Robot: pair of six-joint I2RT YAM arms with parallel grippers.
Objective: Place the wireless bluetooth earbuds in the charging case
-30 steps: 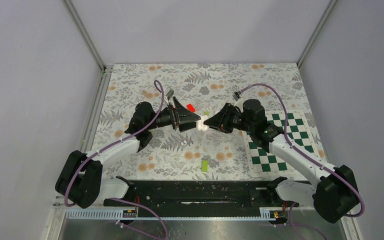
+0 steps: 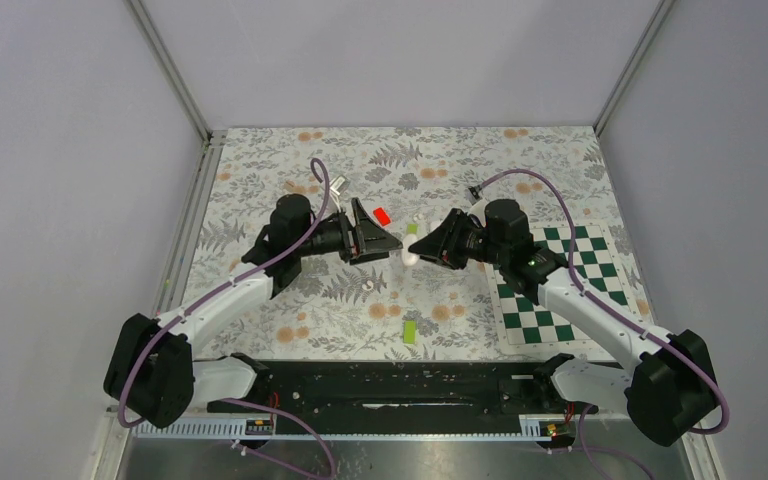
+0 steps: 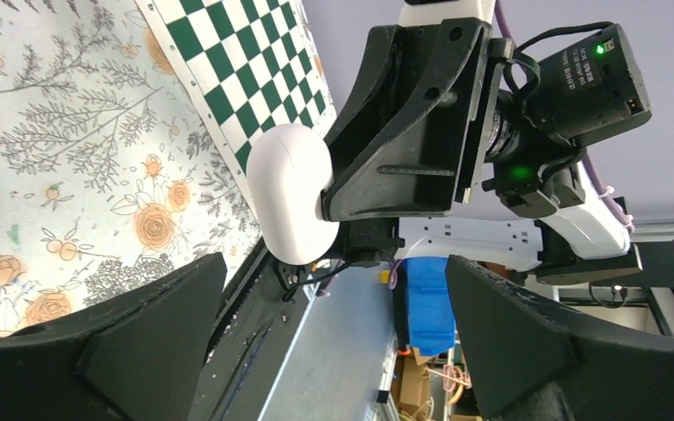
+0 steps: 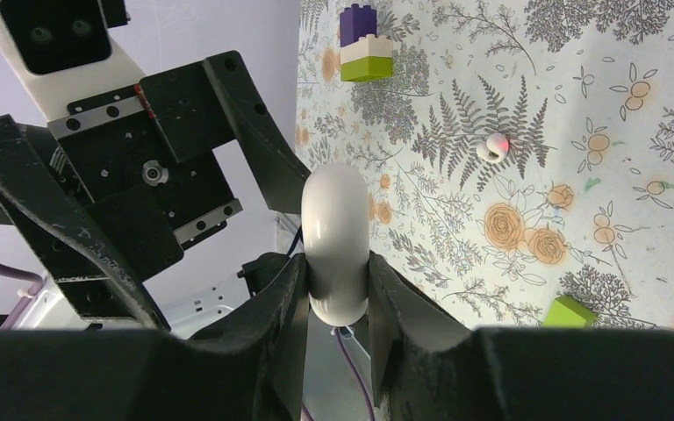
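Observation:
Above the middle of the table my right gripper [image 2: 422, 250] is shut on the white charging case [image 4: 338, 246], held upright in the right wrist view and seen as a smooth white capsule [image 3: 291, 193] in the left wrist view. My left gripper [image 2: 385, 240] faces it from the left with its fingers [image 3: 114, 342] open and nothing between them. A small white earbud [image 4: 493, 147] lies on the patterned table below, seen in the right wrist view. Whether the case's lid is open cannot be told.
A checkered board [image 2: 560, 320] lies on the right side. Small blocks lie around the middle: a red one [image 2: 382, 217], a green one [image 2: 409, 332], and a purple, cream and green stack [image 4: 366, 68]. The back of the table is mostly clear.
The left arm has shifted slightly, its gripper drawing a little back from the case. The right arm is nearly still with the case in its gripper.

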